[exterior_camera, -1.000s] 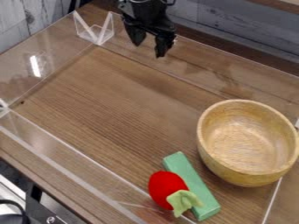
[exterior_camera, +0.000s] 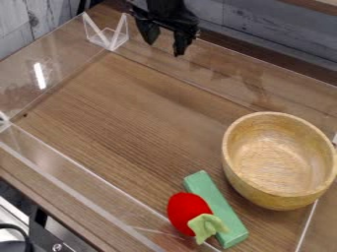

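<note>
A black gripper is at the top centre of the camera view, above the back of the wooden table. Its fingers are small and dark, and whether they are open or shut is hard to tell. At the bottom right lie a red object with a pale green leafy top and a green bar beside it. A large yellow bowl sits at the right.
A clear or white bracket-like object stands at the top left. The middle and left of the wooden table are bare. A dark edge with a cable runs along the lower left.
The gripper has shifted slightly over the last second, staying at the back of the table. The red object, green bar and bowl have not moved.
</note>
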